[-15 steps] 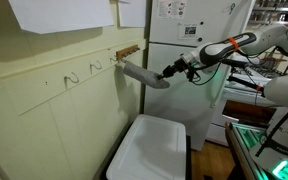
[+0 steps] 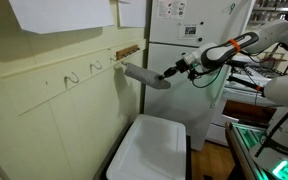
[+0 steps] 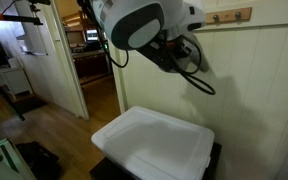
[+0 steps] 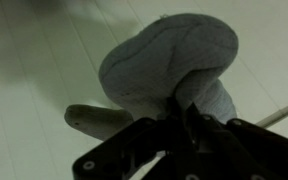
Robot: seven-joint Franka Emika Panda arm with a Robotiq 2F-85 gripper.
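Note:
A grey oven mitt (image 2: 147, 76) is held up off any surface, level with the row of wall hooks. Its near end is pinched by my gripper (image 2: 168, 75), and its far end reaches toward the wall by the wooden hook strip. From the wrist, the mitt (image 4: 169, 60) shows a broad padded body and a separate thumb; the dark fingers (image 4: 199, 130) are shut on its bunched fabric. Whether the mitt touches a hook cannot be told. In exterior view 2 the arm (image 3: 149, 25) covers much of that area.
Several metal hooks (image 2: 72, 78) line the cream wall, beside a wooden hook strip (image 2: 128, 51). Below is a white lidded bin (image 2: 151, 150) with a clear top. A white fridge (image 2: 174, 100) stands behind the gripper.
The arm and mitt have shifted only very slightly, a little away from the hook wall. My gripper stays shut on the mitt.

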